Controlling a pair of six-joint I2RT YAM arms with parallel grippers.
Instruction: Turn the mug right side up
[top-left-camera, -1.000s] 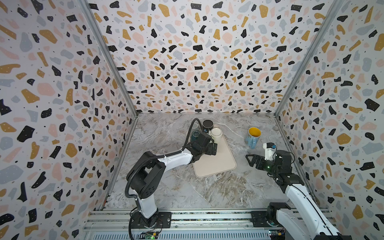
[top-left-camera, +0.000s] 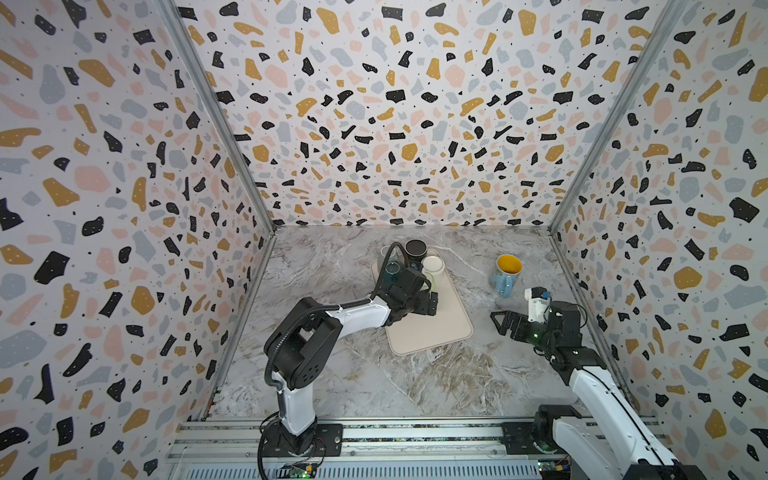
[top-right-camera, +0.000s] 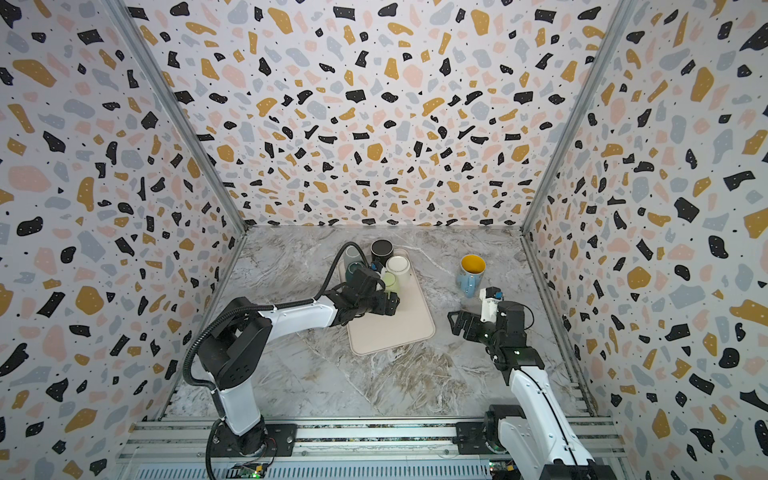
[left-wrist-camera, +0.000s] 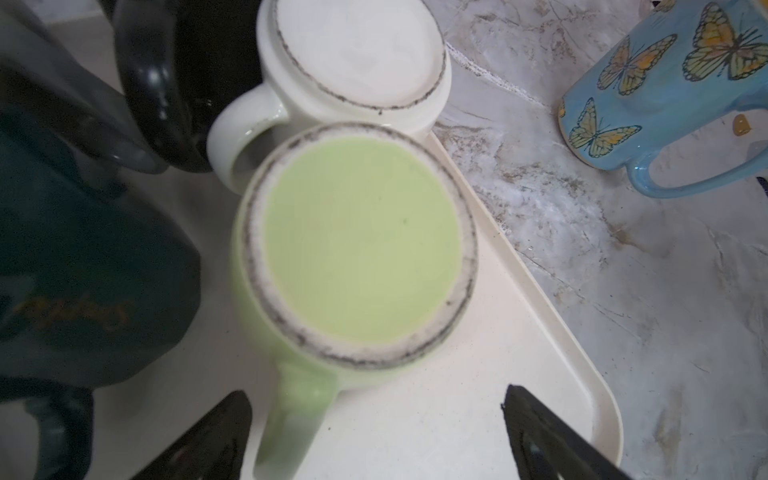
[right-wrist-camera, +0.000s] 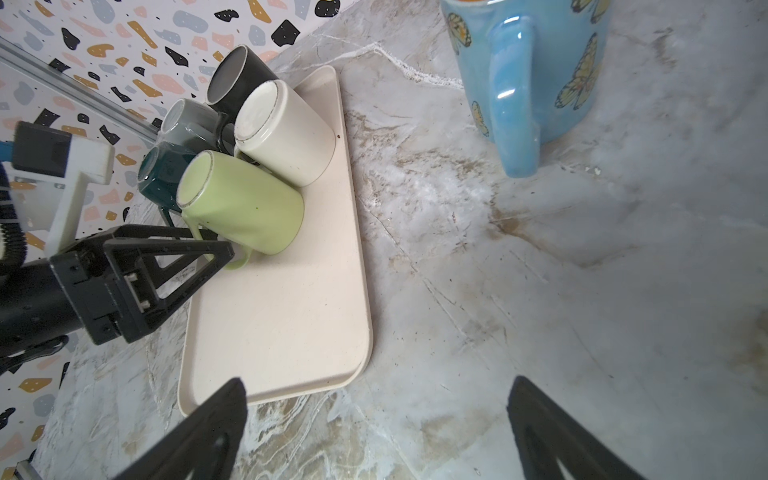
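A light green mug (left-wrist-camera: 360, 240) stands upside down on the tray (left-wrist-camera: 448, 416), its base facing up and its handle (left-wrist-camera: 296, 420) pointing toward my left gripper. That gripper is open, with the green handle showing between its fingers in the left wrist view, nearer the left one. Whether a finger touches the mug is unclear; in the right wrist view its fingertips are close beside the handle. My right gripper stands open and empty over bare marble, right of the tray. A blue butterfly mug (right-wrist-camera: 544, 80) is upright on the table, its orange inside (top-left-camera: 509, 264) showing.
Packed around the green mug at the tray's far end are upside-down mugs: white (right-wrist-camera: 284, 132), black (right-wrist-camera: 240, 80), grey (right-wrist-camera: 188, 124) and dark teal (right-wrist-camera: 160, 176). The tray's near half is empty. Open marble (right-wrist-camera: 448, 320) lies between tray and blue mug.
My left arm has shifted a little to the right, with its gripper edging the same way. The right gripper has settled very slightly toward the front. The mugs look unmoved.
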